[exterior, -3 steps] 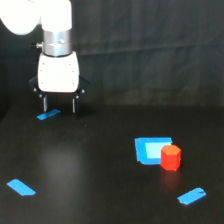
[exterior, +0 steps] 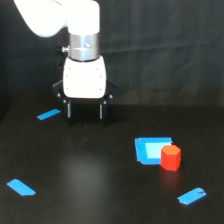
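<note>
My gripper (exterior: 85, 110) hangs in the upper left of the camera view, above the dark table. Its two thin dark fingers (exterior: 69, 109) stand wide apart, and nothing shows between them. A small red block (exterior: 171, 158) with an angular outline stands at the right, well away from the gripper. Just behind it, partly covered by it, lies a blue square with a white middle (exterior: 143, 150). Whether the block touches the square cannot be told.
Blue strips lie flat on the table: one (exterior: 48, 114) left of the gripper, another (exterior: 20, 187) at the front left, a third (exterior: 191, 196) at the front right. The middle of the table (exterior: 95, 165) is clear.
My arm and open gripper have shifted to the right and slightly lower in the view, away from the back-left blue strip. The block, square and strips have not moved.
</note>
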